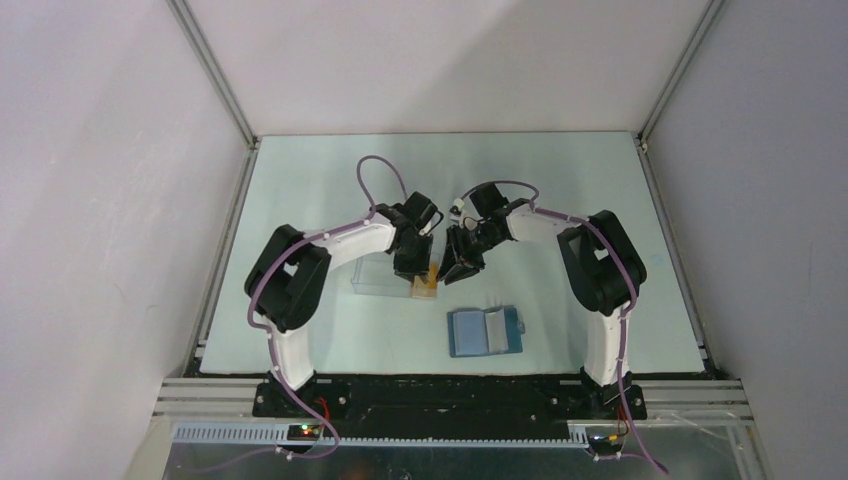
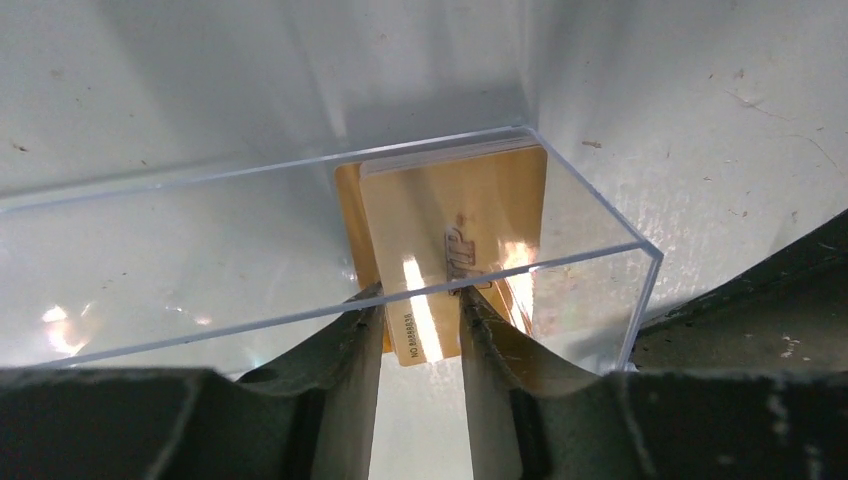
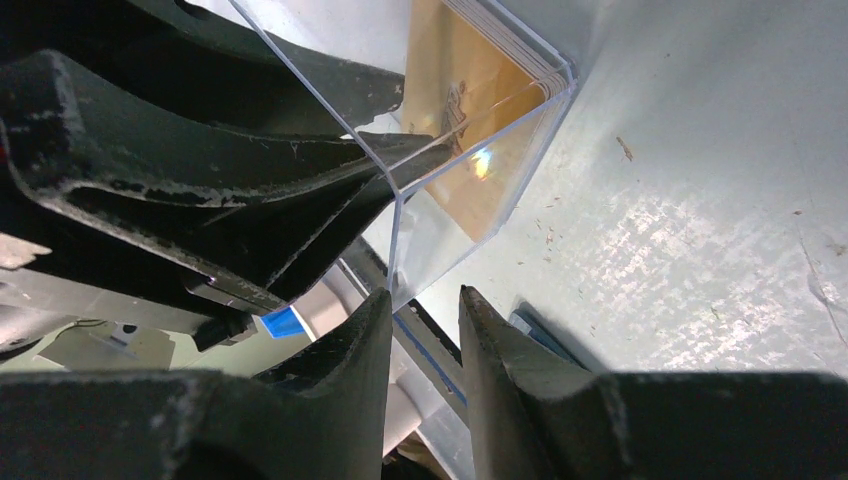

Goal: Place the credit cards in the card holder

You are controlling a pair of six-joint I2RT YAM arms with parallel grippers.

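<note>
Gold cards stand stacked inside the clear card holder at its right end, seen through its walls. In the left wrist view my left gripper is open at the holder, its fingertips either side of the front gold card's lower part. In the right wrist view my right gripper is beside the holder's corner; whether anything is between its fingertips cannot be made out, and the fingers stand a little apart. Large black parts of the left gripper fill the upper left of that view.
A blue object with lighter panels lies at the front right of the white table. The back of the table is clear.
</note>
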